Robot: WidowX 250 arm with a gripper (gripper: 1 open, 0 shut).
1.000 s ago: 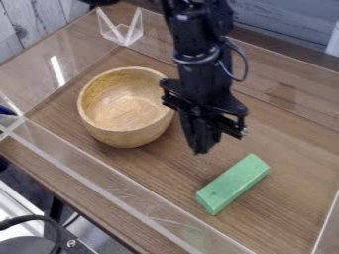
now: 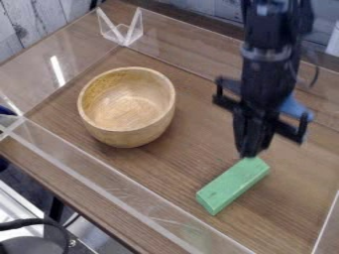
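Observation:
The black robot arm comes down from the top right, its gripper (image 2: 255, 135) hanging above and just behind a green rectangular block (image 2: 233, 187) lying on the wooden table. The gripper is blurred; it looks shut, and nothing clear shows between its fingers.
A tan round bowl (image 2: 126, 106) stands on the left of the table (image 2: 146, 193). A small clear object (image 2: 121, 26) sits at the back left. A blue item (image 2: 294, 111) shows behind the arm at the right. The table's left edge runs diagonally; the front middle is clear.
The arm and gripper have moved to the right, from near the bowl's side to behind the green block. The block and bowl look unmoved.

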